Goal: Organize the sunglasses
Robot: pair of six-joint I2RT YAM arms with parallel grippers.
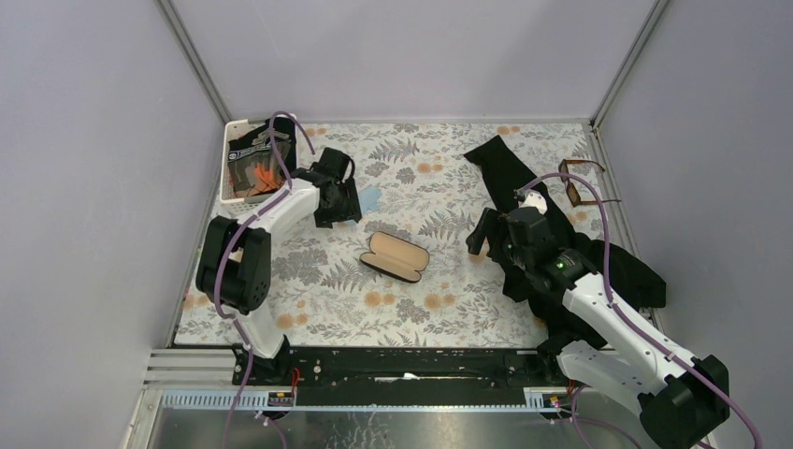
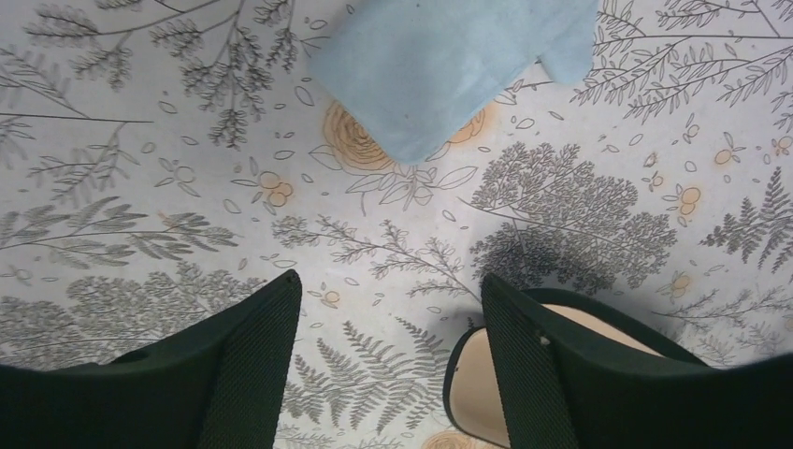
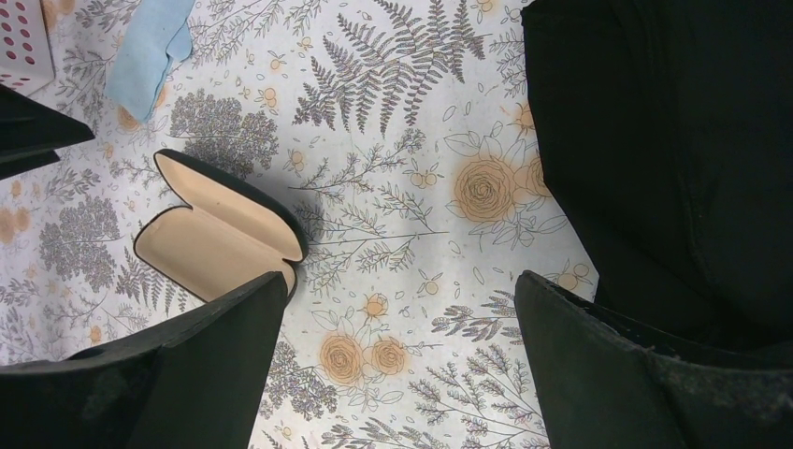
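Observation:
The sunglasses (image 1: 571, 192), brown-framed, rest at the far right of the table. An eyeglass case (image 1: 402, 249), black outside and beige inside, lies open and empty near the middle; the right wrist view shows the case (image 3: 229, 220) partly hidden by my right gripper's left finger. A light blue cloth (image 1: 371, 198) lies behind it, partly hidden by my left arm in the top view. Above the table beside this cloth (image 2: 439, 75), my left gripper is open with nothing between its fingers; its right finger overlaps the case in its view. My right gripper stands open and empty, to the right of the case.
A white basket (image 1: 230, 159) at the back left holds a dark printed package (image 1: 252, 168). Black fabric (image 1: 505, 173) spreads down the table's right side, below my right arm. The patterned surface between the case and the fabric is clear.

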